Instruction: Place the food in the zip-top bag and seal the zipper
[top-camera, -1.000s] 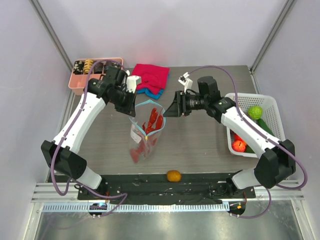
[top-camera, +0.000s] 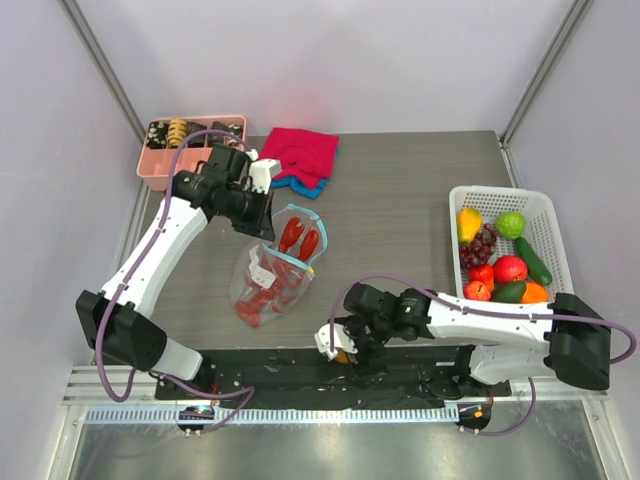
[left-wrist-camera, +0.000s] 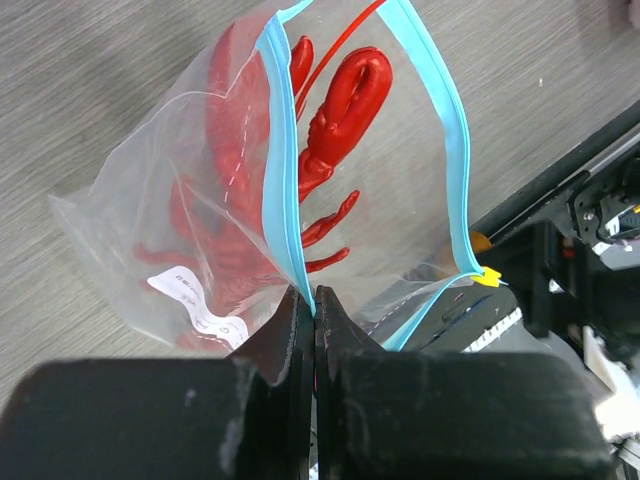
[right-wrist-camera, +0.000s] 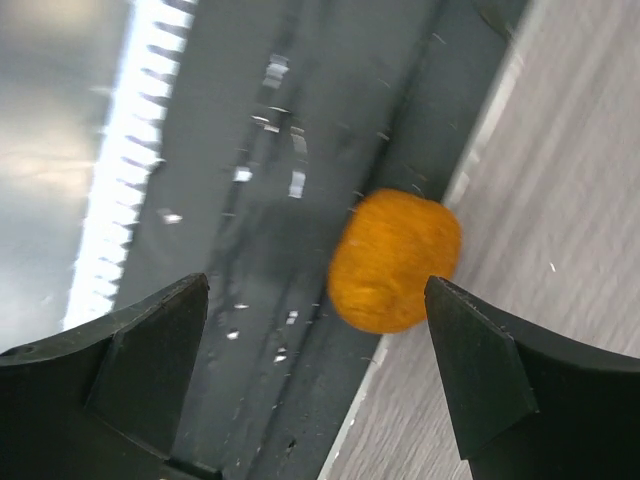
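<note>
The clear zip bag (top-camera: 264, 285) with its blue zipper holds a red toy lobster (left-wrist-camera: 340, 110). My left gripper is shut at the blue zipper edge, pinching the thin bag rim. My right gripper stands open low at the table's front edge, over a small orange food item (right-wrist-camera: 390, 262) that lies on the dark strip at that edge, between the two fingers.
A white basket (top-camera: 545, 235) of fruit and vegetables sits at the right. A pink bin (top-camera: 153, 165) and red and blue cloths (top-camera: 305, 155) lie at the back. The middle of the table is bare.
The right arm has swung from beside the bag down to the front edge over the orange item. The bag's opening and body have shifted slightly; the left gripper stays at its rim.
</note>
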